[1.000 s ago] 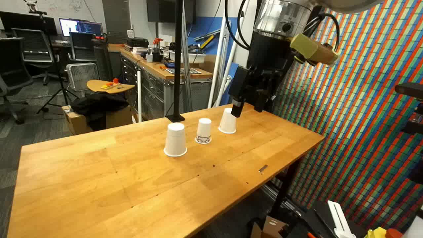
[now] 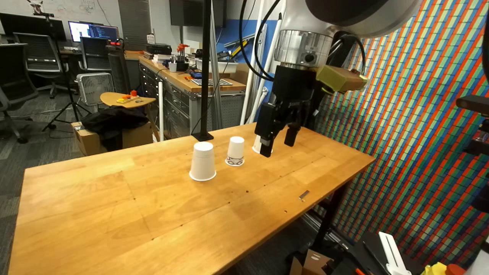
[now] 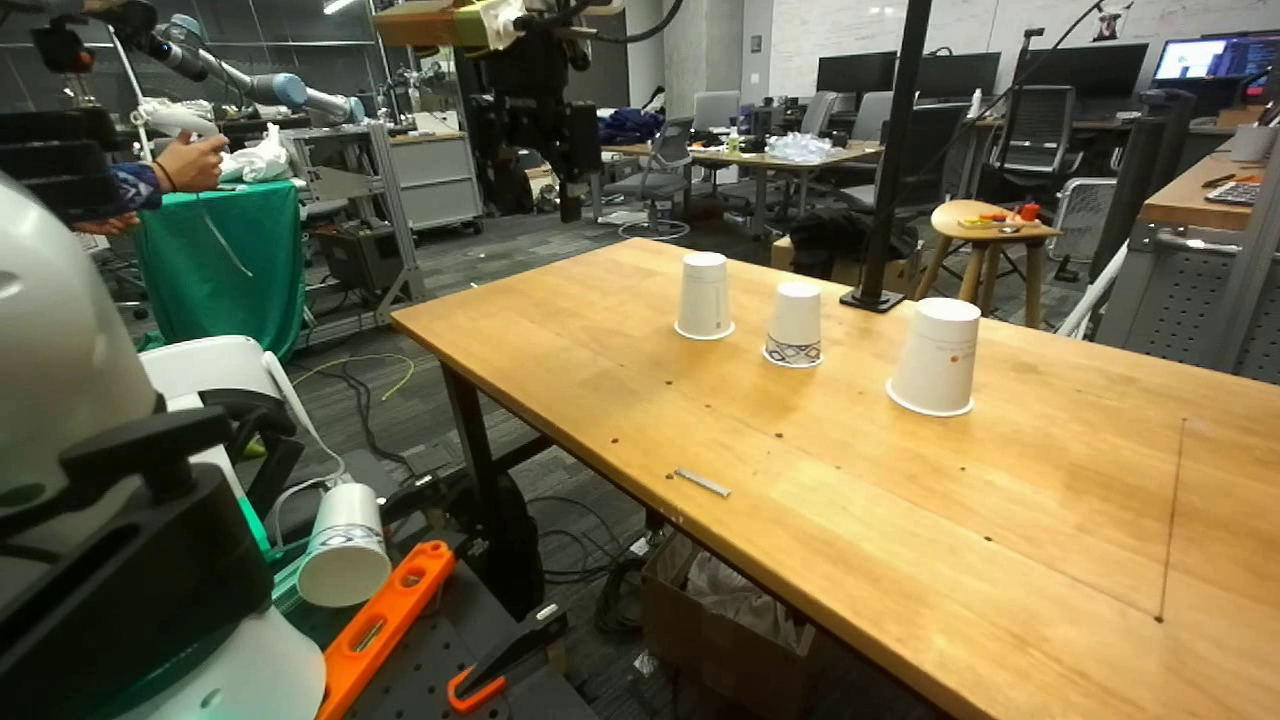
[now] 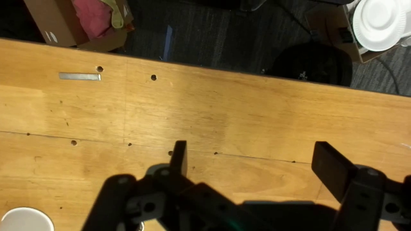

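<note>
Three white paper cups stand upside down in a row on the wooden table [image 2: 151, 215]. In exterior view 1 they are a large cup [image 2: 202, 162], a smaller cup [image 2: 235, 150] with a dark pattern near its rim, and a third cup [image 2: 258, 144] partly hidden behind a finger. Exterior view 2 shows the third cup [image 3: 704, 295] whole. My gripper [image 2: 277, 146] hangs in the air over the table's far end, open and empty. The wrist view has bare table between the wide-apart fingers [image 4: 334, 169]; a cup [image 4: 27, 221] shows at the lower left corner.
A small metal strip [image 3: 702, 482] lies near the table's edge. A black post [image 3: 885, 180] rises behind the cups. Off the table, another patterned cup [image 3: 345, 546] sits by an orange level [image 3: 386, 630]. Most of the tabletop is clear.
My gripper has come lower and a little to the left in exterior view 1, from a more tilted pose to a more upright one. It now covers part of the third cup. The cups have not moved.
</note>
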